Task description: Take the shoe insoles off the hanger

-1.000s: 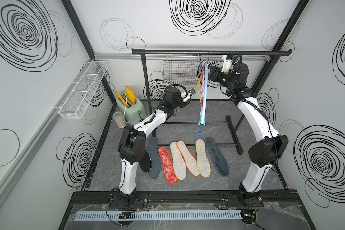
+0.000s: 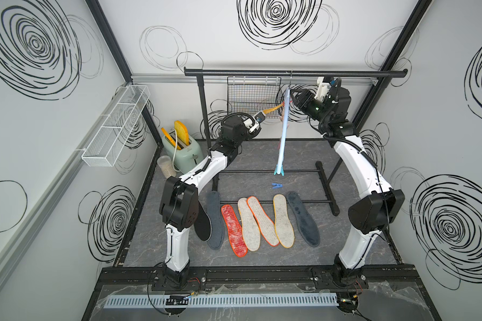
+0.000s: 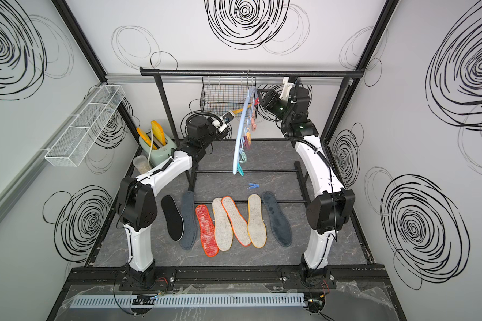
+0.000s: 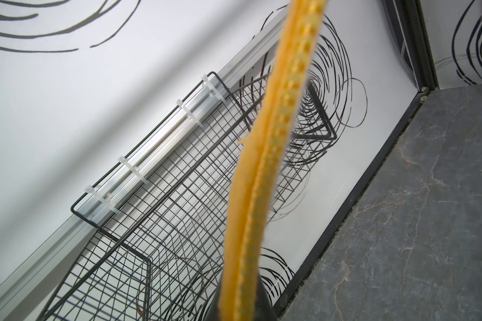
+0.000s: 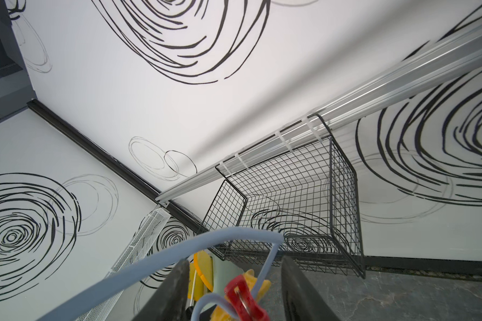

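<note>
A yellow-orange insole (image 4: 257,176) stretches edge-on through the left wrist view, pinched low by my left gripper (image 2: 260,114). Its far end reaches the light-blue hanger (image 2: 283,136) on the rack bar. In the right wrist view, a red clothespin (image 5: 243,299) on the hanger sits between the parted fingers of my right gripper, with yellow (image 5: 262,282) showing behind it. Whether the pin still grips the insole cannot be made out. Other pins (image 3: 247,140) dangle lower on the hanger. Several insoles, including a red one (image 2: 233,230), lie in a row on the floor.
The rack's black bar (image 2: 235,72) crosses above both arms. A wire basket (image 5: 289,208) hangs on the back wall. A blue clothespin (image 2: 277,185) lies on the floor below the hanger. At left stands a pale green toaster with yellow slices sticking out of its slots.
The left gripper has moved left and up, away from the hanger, and the insole has swung from steep to flatter. The hanger swayed left and back. The right gripper has barely shifted.
</note>
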